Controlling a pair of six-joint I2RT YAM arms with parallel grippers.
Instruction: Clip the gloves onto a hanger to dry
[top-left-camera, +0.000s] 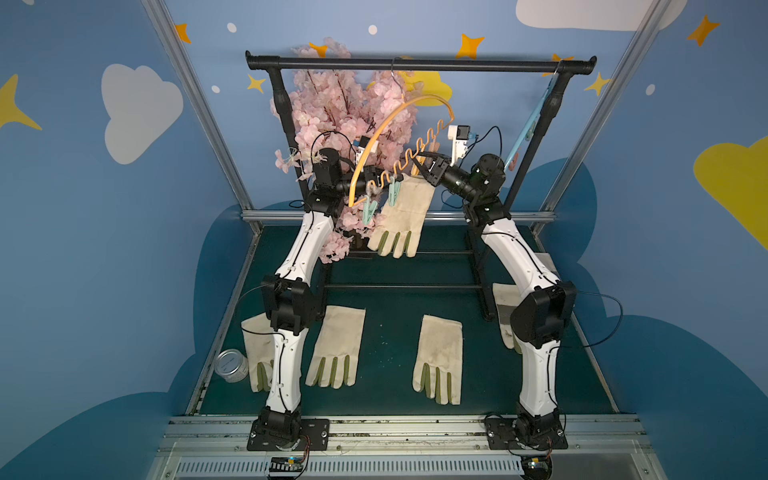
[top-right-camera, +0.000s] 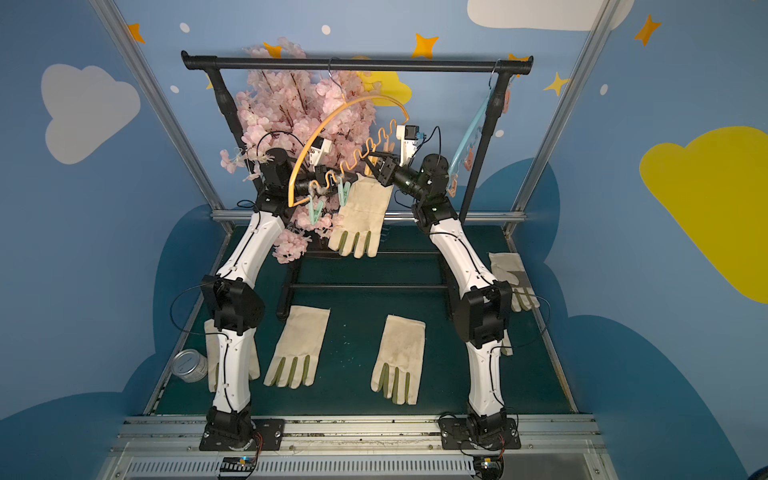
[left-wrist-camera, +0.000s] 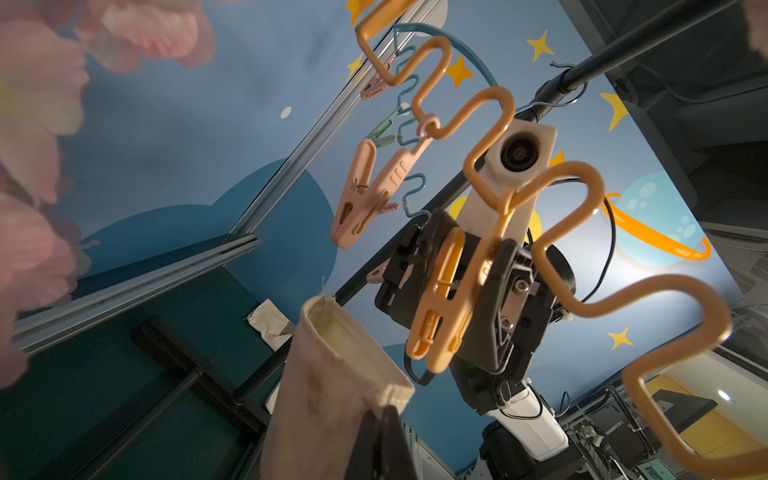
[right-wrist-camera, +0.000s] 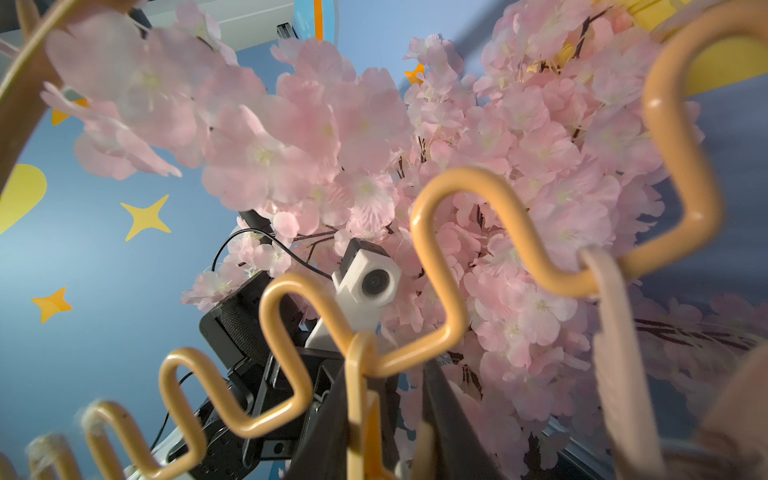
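Observation:
A cream glove (top-left-camera: 400, 212) with green fingers hangs upright below the orange hanger (top-left-camera: 388, 128), held at its cuff by my left gripper, shut on it; in the left wrist view the cuff (left-wrist-camera: 320, 376) stands open at the top. My right gripper is shut on an orange clip (left-wrist-camera: 432, 312) on the hanger, just above the cuff. A pink clip (left-wrist-camera: 368, 192) and mint clips (top-left-camera: 369, 209) also hang from the hanger.
More gloves (top-left-camera: 336, 344) (top-left-camera: 437, 360) lie on the dark floor, with a tin (top-left-camera: 231, 365) at the left. Pink blossoms (top-right-camera: 288, 96) crowd behind the left arm; a blue hanger (top-right-camera: 472, 132) hangs at the rail's right end.

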